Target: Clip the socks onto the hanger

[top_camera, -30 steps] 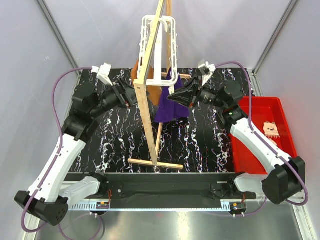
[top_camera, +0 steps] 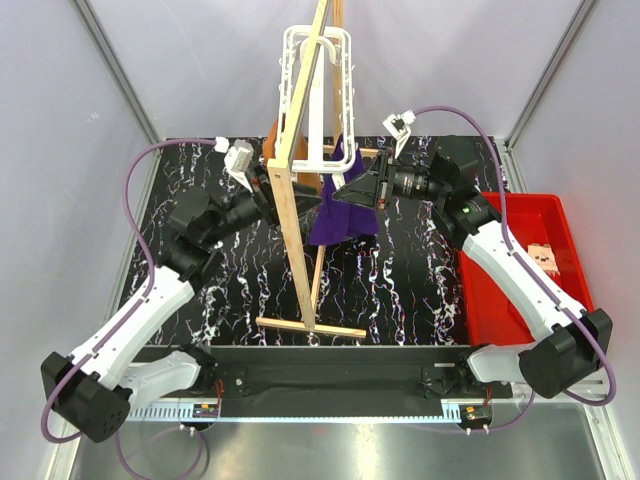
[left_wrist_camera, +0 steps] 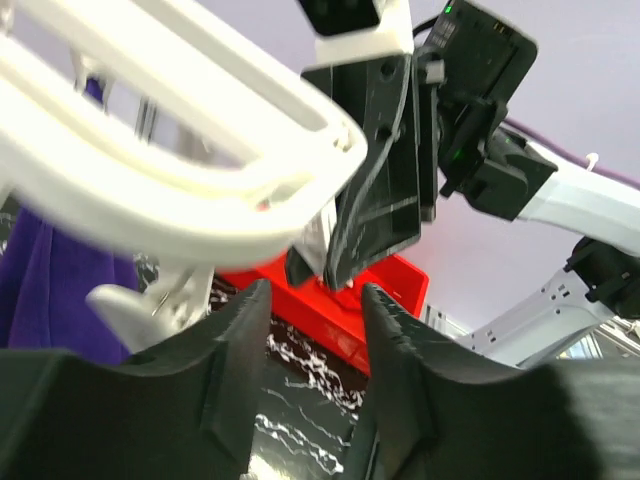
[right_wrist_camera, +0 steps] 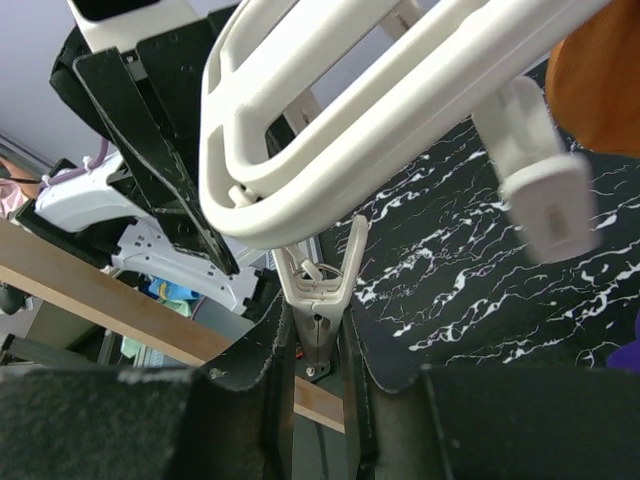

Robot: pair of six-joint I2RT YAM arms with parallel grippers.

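Observation:
The white hanger point(top_camera: 344, 80) hangs from the wooden stand. My right gripper is shut on a white clip point(right_wrist_camera: 318, 315) below the hanger's end, with no sock in that clip. In the left wrist view, my left gripper has its fingers apart, and only background shows between them. It reaches behind the stand's post in the top view, close under the hanger. Another white clip point(left_wrist_camera: 150, 310) hangs outside its left finger. A purple sock point(top_camera: 345, 208) and an orange sock point(right_wrist_camera: 600, 90) hang farther along. A beige item with a face point(top_camera: 542, 258) lies in the red bin.
The red bin point(top_camera: 495, 315) stands at the right, beneath my right arm. The stand's wooden post point(top_camera: 290, 235) rises between the arms, with its foot point(top_camera: 312, 328) near the front edge. Dark marbled table surface point(top_camera: 420, 300) is clear around it.
After drawing back to the left, my left gripper has moved right to the stand and under the hanger. My right gripper has shifted only slightly. The purple sock hangs in the same place.

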